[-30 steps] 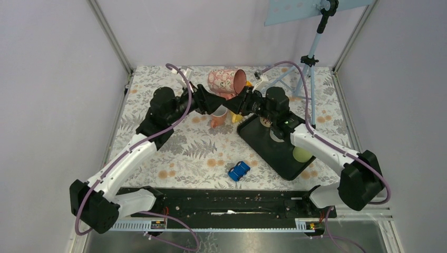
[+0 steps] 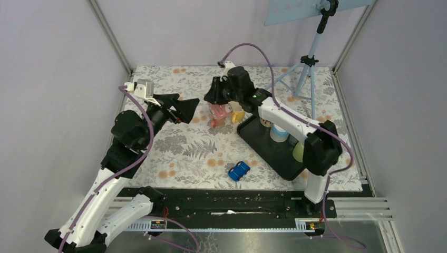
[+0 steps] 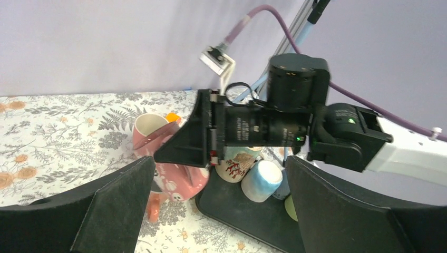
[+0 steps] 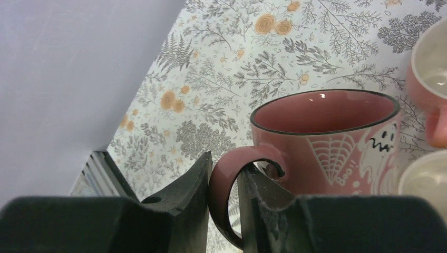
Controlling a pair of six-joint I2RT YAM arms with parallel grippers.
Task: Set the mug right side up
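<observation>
The pink mug (image 2: 219,111) is mostly beneath my right gripper (image 2: 213,92) in the top view. In the right wrist view its opening faces up, slightly tilted, and its handle (image 4: 226,179) is at the fingertips of my right gripper; the fingers are closed on it. My left gripper (image 2: 184,110) stands open to the left, away from the mug; in its wrist view the mug (image 3: 176,176) hangs by the right gripper's fingers.
Smaller cups (image 4: 429,68) sit behind the mug. A black tray (image 2: 269,158) with cups lies at right, a small blue object at the front. A tripod stands at back right; the left table area is clear.
My left gripper has moved away left and toward the front. My right gripper has moved left and back, and the pink mug has gone from lying on its side to opening upward, lower in view.
</observation>
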